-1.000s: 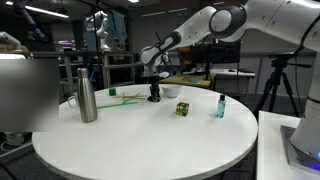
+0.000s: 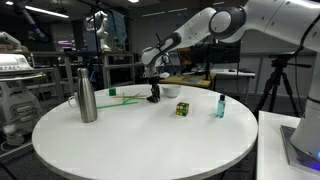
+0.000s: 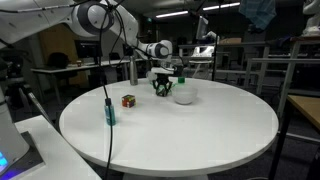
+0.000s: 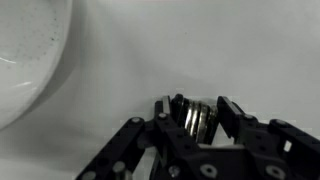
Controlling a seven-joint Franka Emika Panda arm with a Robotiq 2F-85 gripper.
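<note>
In the wrist view, my gripper is shut on a small dark object (image 4: pixel 200 122) with shiny, silvery-grey bands; most of it is hidden by the fingers, so I cannot tell what it is. Exterior view 1 has the gripper (image 2: pixel 153 97) low over the far part of the white table. A white bowl (image 4: pixel 28 50) lies to one side of it, apart from the fingers. The same bowl (image 3: pixel 185 95) stands close beside the gripper (image 3: pixel 163 91) in exterior view 2.
A multicoloured cube (image 2: pixel 181 109) and a small blue-green bottle (image 2: pixel 220 106) stand on the nearer right. Toward the left are a steel bottle (image 2: pixel 87 98), a green stick (image 2: pixel 118 104) and a small green object (image 2: pixel 112 92). The front of the table (image 2: pixel 140 145) is clear.
The arm, gripper and table objects look unmoved. A grey block covering the left of exterior view 1 about a second ago is gone.
</note>
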